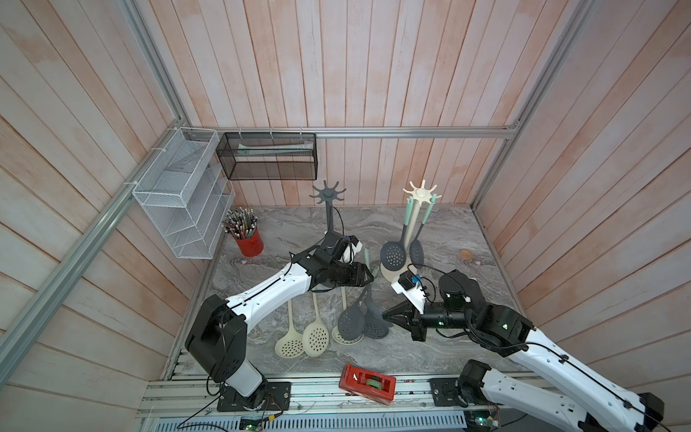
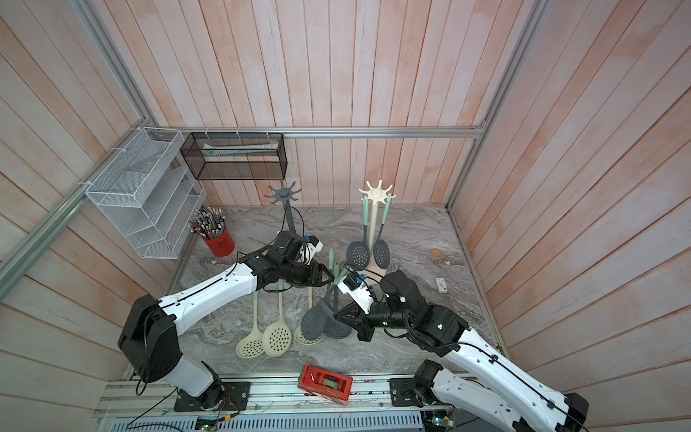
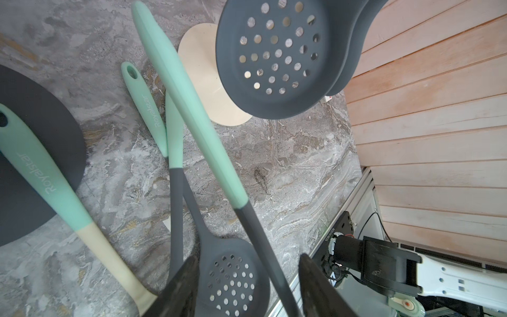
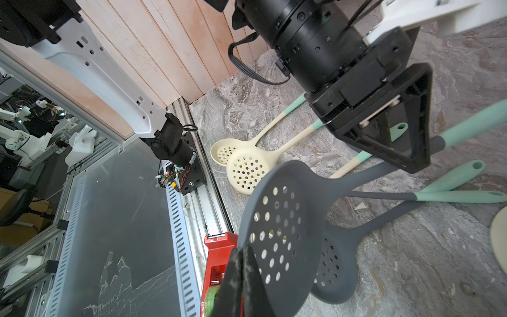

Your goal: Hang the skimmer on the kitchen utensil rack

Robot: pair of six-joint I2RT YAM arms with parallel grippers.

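My right gripper is shut at the near rim of a grey skimmer (image 4: pixel 285 227), which is raised at a slant, its mint handle (image 3: pixel 190 105) rising beneath my left gripper. The left gripper is part open, its fingers on either side of the grey shaft (image 3: pixel 264 248), not visibly closed on it. A cream rack (image 1: pixel 421 193) holds grey utensils with mint handles; a grey rack (image 1: pixel 327 194) stands behind the left arm. Another grey skimmer (image 3: pixel 227 280) lies on the counter.
Cream skimmers (image 1: pixel 316 335) lie at the front left. A red cup (image 1: pixel 249 243) of pens is at back left, beside white wire shelves (image 1: pixel 172 194). A red tape dispenser (image 1: pixel 367 383) sits on the front edge. The back right counter is fairly clear.
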